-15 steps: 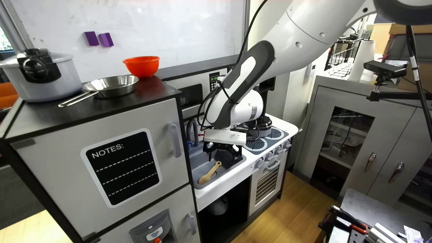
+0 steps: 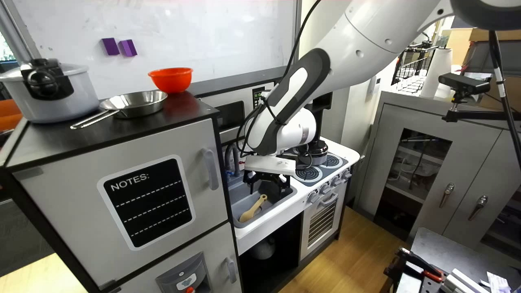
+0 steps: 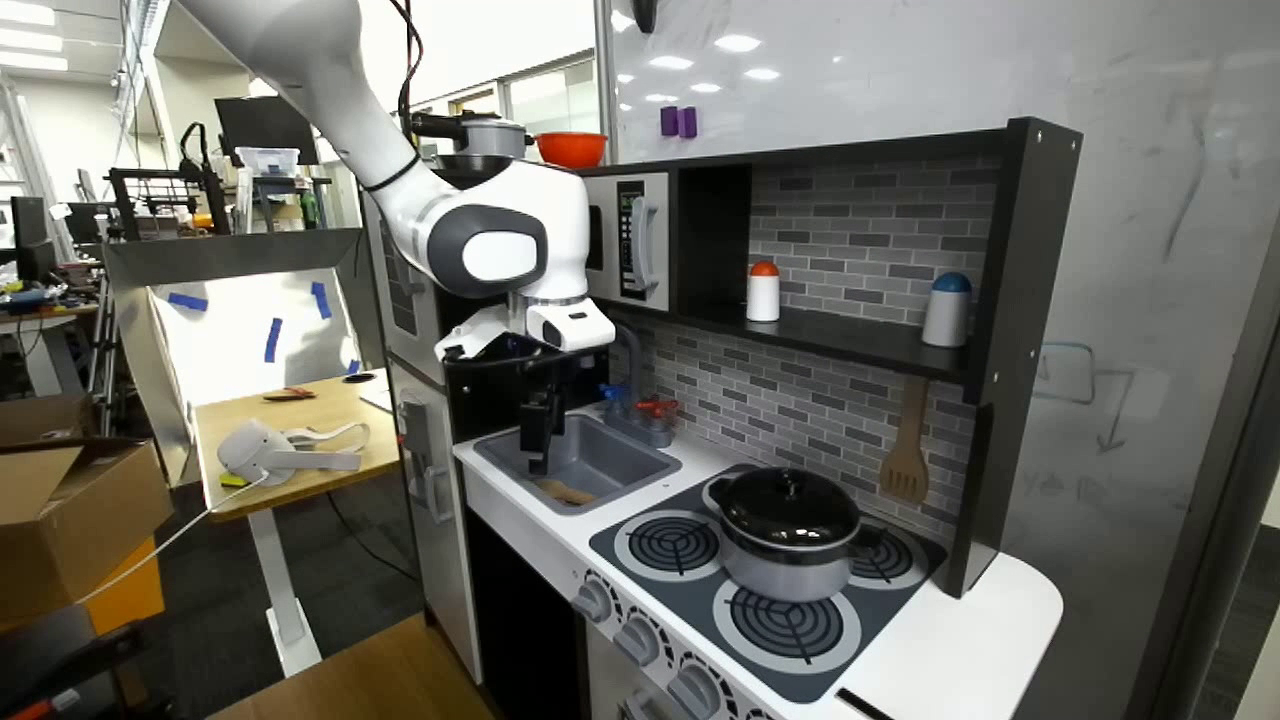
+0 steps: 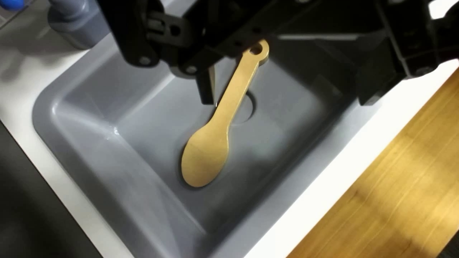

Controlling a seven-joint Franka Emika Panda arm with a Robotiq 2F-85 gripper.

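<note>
A wooden spoon (image 4: 207,152) lies on the floor of the grey sink (image 4: 142,170), its bowl toward the bottom of the wrist view and its holed handle end partly under the gripper. My gripper is open, its two fingers wide apart with nothing between them, above the sink. One fingertip (image 4: 206,90) shows just left of the spoon's handle; the other is far off to the right, near the sink's front rim. In exterior view 1 the spoon (image 2: 253,207) sits below and in front of the gripper (image 2: 267,188), apart from it.
A grey tap (image 2: 233,158) rises behind the sink. Right of the sink, a lidded pot (image 3: 786,534) stands on the stove (image 3: 648,588). A tall cabinet (image 2: 117,195) closes off the left side, with a pan (image 2: 139,104) and a red bowl (image 2: 171,79) on top.
My gripper has hardly shifted in exterior view 1. The spoon has not moved.
</note>
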